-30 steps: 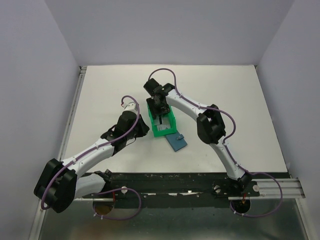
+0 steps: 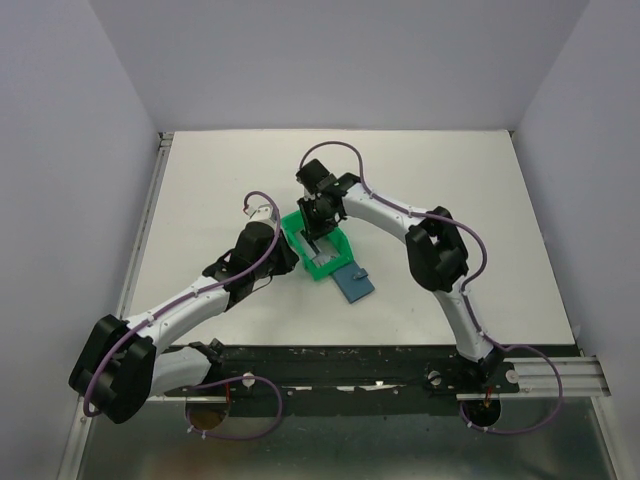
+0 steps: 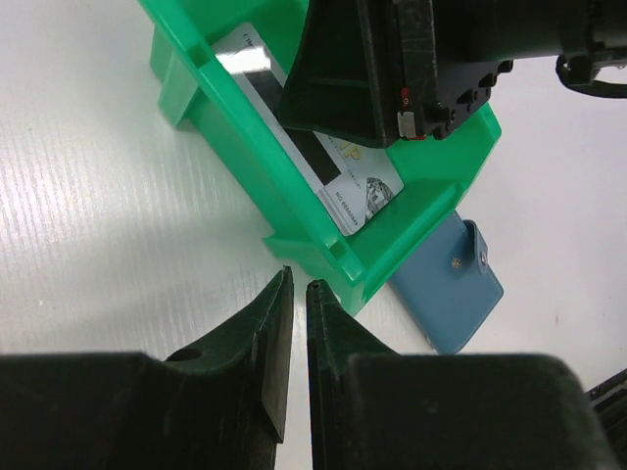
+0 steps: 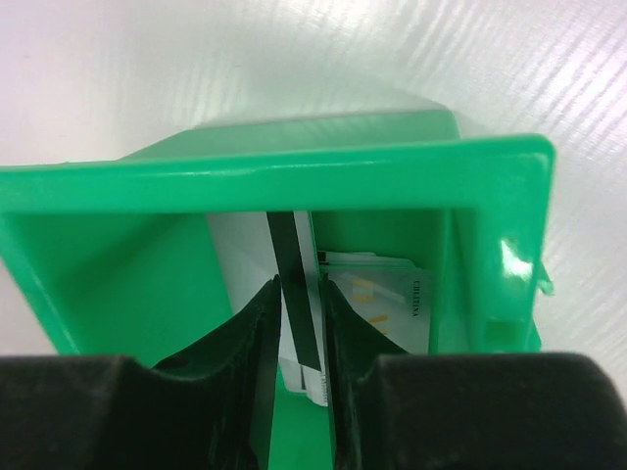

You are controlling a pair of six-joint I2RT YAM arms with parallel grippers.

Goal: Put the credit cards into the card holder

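A green tray [image 2: 332,262] holds several cards [image 3: 318,171] with a dark stripe, lying inside it. A blue-grey card holder [image 3: 441,279] lies just beside the tray on the table. My right gripper is down in the tray at the cards, its fingertips close together at the striped card's edge; whether anything is between them I cannot tell. My left gripper stands outside the tray at its left, fingertips nearly together, with nothing seen between them.
The white table [image 2: 460,170] is otherwise clear around the tray, most room being at the right and back. The two arms come close to each other over the tray.
The tray has turned and shifted slightly toward the left gripper. The right arm has moved a little right and toward the front, staying in the tray. The left arm looks unmoved.
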